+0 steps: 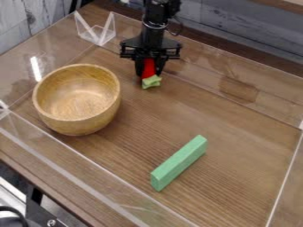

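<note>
At the upper middle of the camera view, the black gripper (151,57) reaches down over a small red object (149,68) with a pale green part (151,82) below it. The gripper appears shut on the red object, though its fingers are small and partly hidden. A wooden bowl (76,100) stands at the left, and a long green block (179,163) lies at the lower right.
The wooden table (236,115) is mostly clear on the right and in the middle. Clear plastic pieces show at the left edge and top left, and dark cables at the lower left corner.
</note>
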